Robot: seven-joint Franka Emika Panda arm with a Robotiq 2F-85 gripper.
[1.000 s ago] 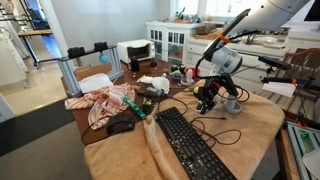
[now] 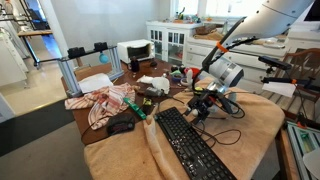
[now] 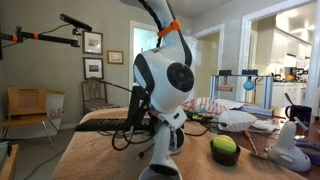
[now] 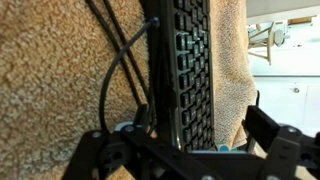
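Observation:
A black keyboard (image 2: pixel 192 146) lies on the tan cloth at the front of the table. My gripper (image 2: pixel 197 108) is low by the keyboard's far end, on the side where the cable lies. In the wrist view the keyboard (image 4: pixel 193 75) runs down the middle, between the fingers of my gripper, which stand wide apart. The fingers are open and hold nothing. Dark cables (image 4: pixel 118 60) run over the cloth beside the keyboard. From the other exterior view, the arm hides much of the keyboard (image 3: pixel 105 125).
A black mouse-like object (image 2: pixel 121 124) and a striped cloth (image 2: pixel 98 102) lie left of the keyboard. A green ball in a dark cup (image 3: pixel 225 147) stands near the arm. The tan cloth (image 2: pixel 115 155) at front left is bare.
The arm has come forward and lower, toward the keyboard's far end. The keyboard and the other table objects stay in place.

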